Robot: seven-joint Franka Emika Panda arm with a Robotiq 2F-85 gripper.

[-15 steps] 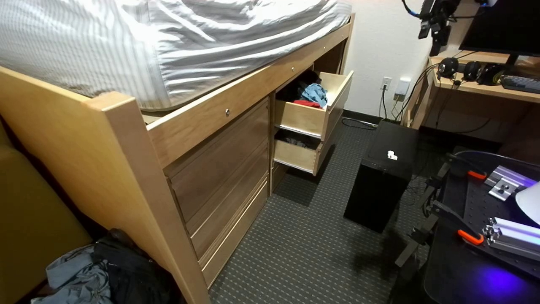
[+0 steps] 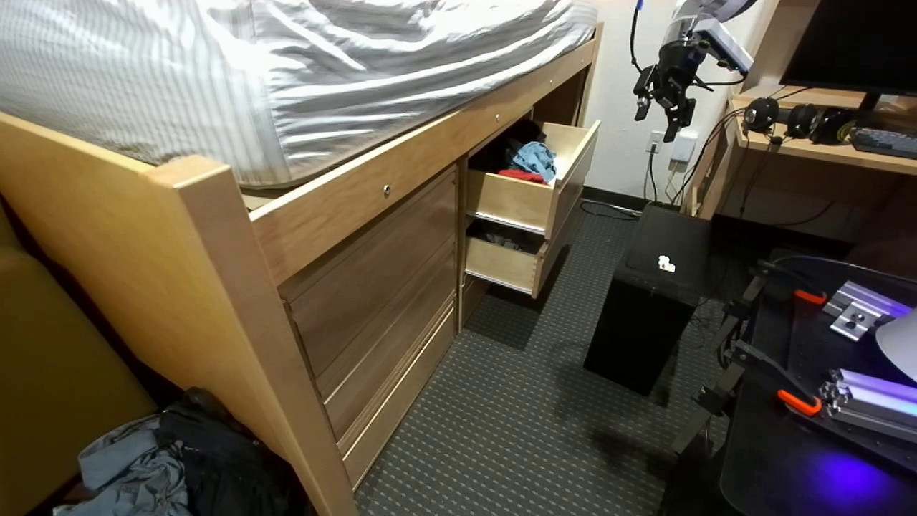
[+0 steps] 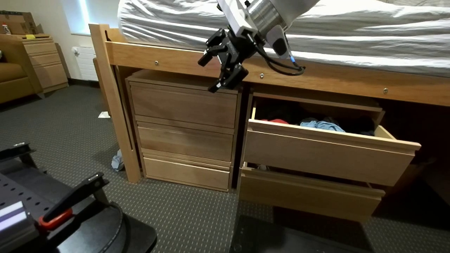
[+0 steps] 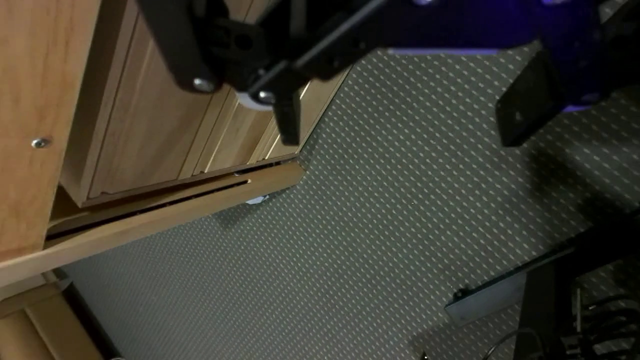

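Note:
My gripper (image 2: 658,120) hangs in the air with its fingers wide apart and nothing between them. In the second exterior view the gripper (image 3: 209,76) appears in front of the bed rail, up and to the left of the pulled-out drawers. The upper drawer (image 3: 329,149) stands open with a light blue cloth (image 2: 534,160) and a red cloth (image 2: 521,175) inside. Below it the lower drawer (image 3: 308,194) is also partly out, holding dark items that are hard to make out. In the wrist view, carpet shows between the fingertips.
A black box-like cabinet (image 2: 649,284) stands on the carpet facing the drawers. The black table (image 2: 817,464) carries clamps and metal profiles. A desk (image 2: 825,159) is at the back right. Dark and grey clothes (image 2: 185,464) lie by the bed's near end. Carpet between is clear.
In the first exterior view the gripper has moved left and lower, toward the bed side. The drawers and the clothes have stayed put.

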